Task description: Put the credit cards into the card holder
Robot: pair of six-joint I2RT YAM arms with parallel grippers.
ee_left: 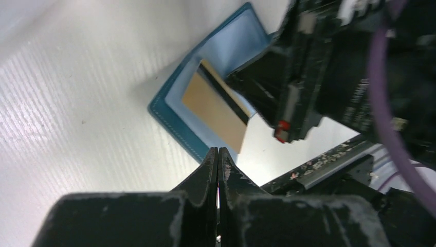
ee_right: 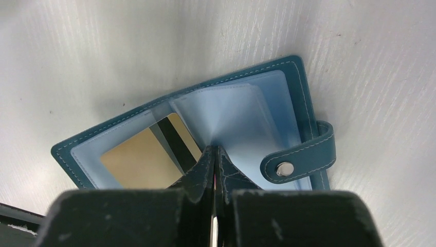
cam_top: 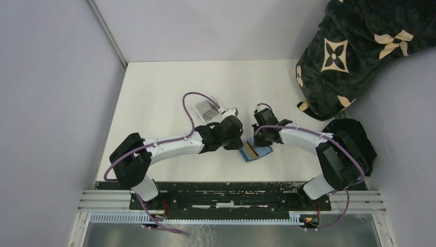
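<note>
The blue card holder (ee_right: 303, 98) lies open on the white table, with its strap and snap at one end. A gold card (ee_right: 141, 159) with a black stripe lies under a clear sleeve (ee_right: 221, 113) of the holder. At the holder's left edge, my left gripper is shut; nothing plain shows between its tips. My right gripper is shut over the sleeves beside the gold card. Whether its tips pinch a sleeve is hard to tell. A grey card (cam_top: 206, 109) lies in the pale tray (cam_top: 199, 109) behind the left arm.
The two grippers stand close together over the holder. A dark patterned cushion (cam_top: 334, 56) leans at the back right, and a black bag (cam_top: 355, 128) lies by the right arm. The back and left of the table (cam_top: 154, 98) are otherwise clear.
</note>
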